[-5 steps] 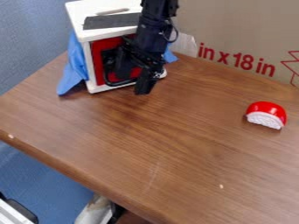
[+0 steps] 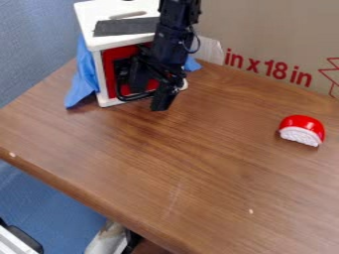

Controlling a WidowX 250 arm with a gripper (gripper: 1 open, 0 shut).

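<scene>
My black gripper (image 2: 157, 87) hangs in front of a white box appliance (image 2: 110, 14) with a red front (image 2: 113, 62), low near its dark handle or opening. Whether the fingers are open or shut is unclear. A red and white object (image 2: 300, 130) lies on the right of the wooden table.
A blue cloth (image 2: 82, 76) lies beside the appliance. A cardboard panel (image 2: 269, 35) stands behind the table (image 2: 185, 179). The middle and front of the tabletop are clear.
My gripper has moved slightly down and toward the front of the table over the last second. The red and white object is unchanged.
</scene>
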